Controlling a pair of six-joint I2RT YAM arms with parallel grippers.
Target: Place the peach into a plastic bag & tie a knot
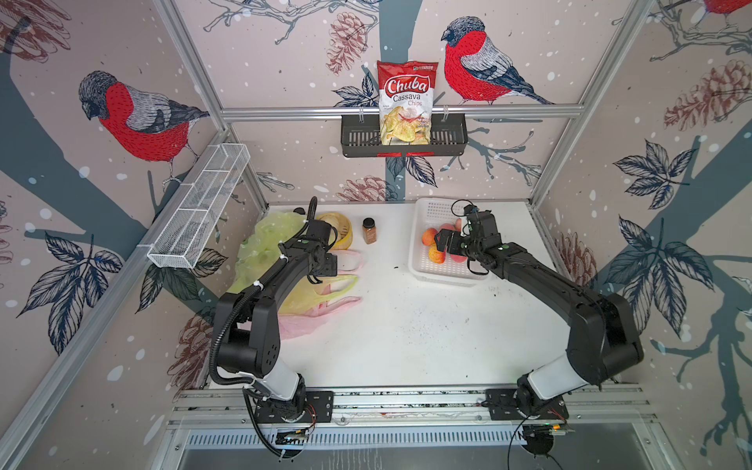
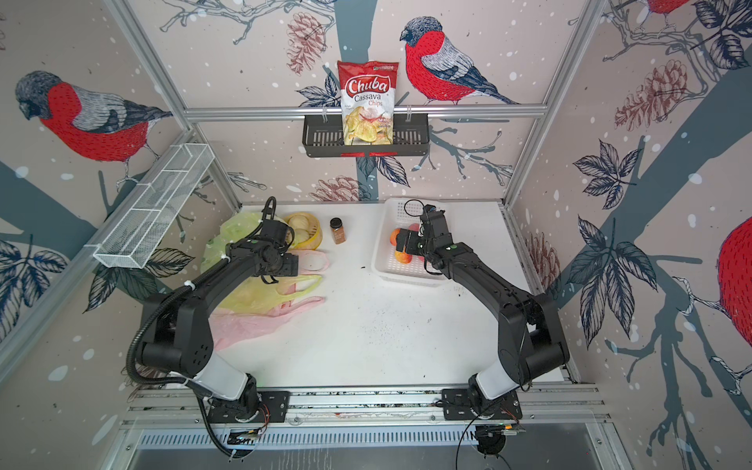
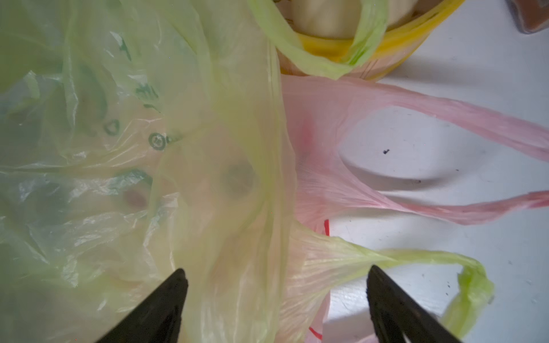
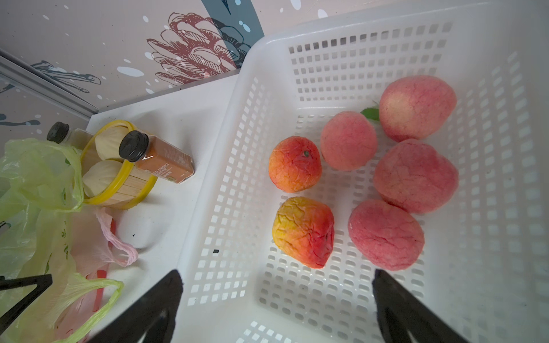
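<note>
A white basket at the right of the table holds several fruits, among them pink peaches and a yellow-red one. My right gripper is open above the basket, nothing between its fingers. On the left lies a pile of pale green and pink plastic bags, their handles spread toward the middle. My left gripper hangs open over the bags, bag film visible below and between its fingers.
A steamer with pale buns and a spice jar stand behind the bags. A chips bag sits on the back-wall shelf; a wire rack is on the left wall. The front middle of the table is clear.
</note>
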